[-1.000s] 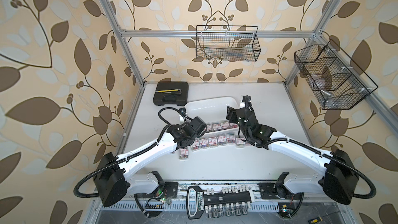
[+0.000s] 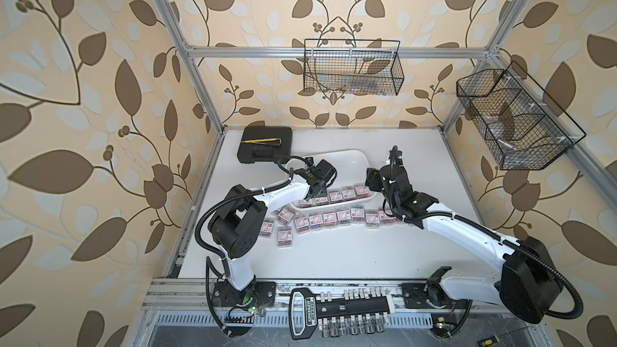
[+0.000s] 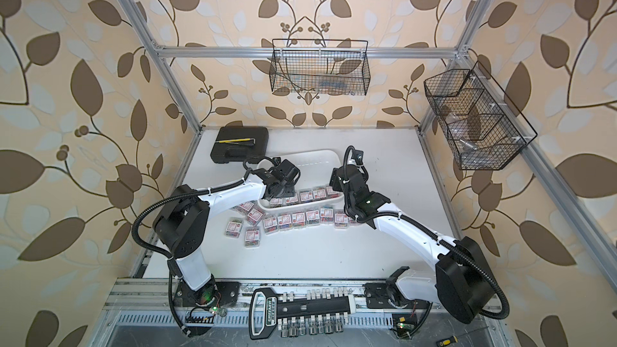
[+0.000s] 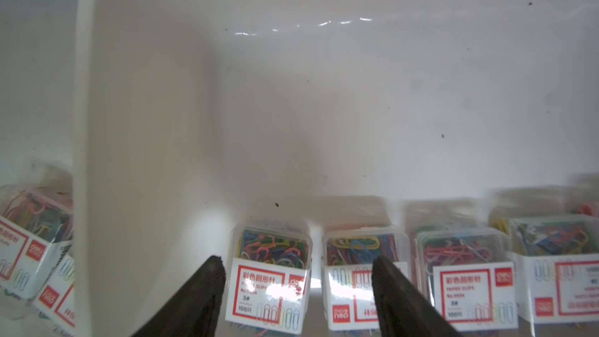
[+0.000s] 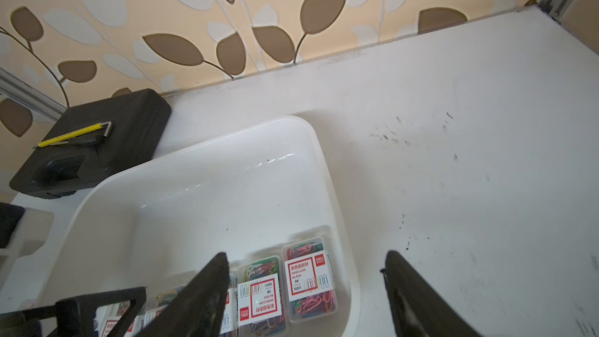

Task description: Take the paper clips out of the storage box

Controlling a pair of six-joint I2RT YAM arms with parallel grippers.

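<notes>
The white storage box (image 5: pixel 340 224) has a row of clear paper clip boxes along its near side. Over its left end, my left gripper stands open; two paper clip boxes, a left one (image 4: pixel 268 280) and its neighbour (image 4: pixel 365 280), appear between its fingers, with no grip on either visible. My right gripper is open too, above the box's right end, nothing held. In the right wrist view the end paper clip box (image 5: pixel 309 277) lies in the near right corner. Part of the row is hidden behind the grippers.
Several paper clip boxes (image 2: pixel 329 219) lie on the table in front of the storage box, others at its left. A black case (image 2: pixel 264 145) with a yellow-handled tool stands back left. Table to the right is clear (image 5: pixel 461 149).
My left arm has moved forward and right, from the box's near left side to over its left end. My right arm swung right.
</notes>
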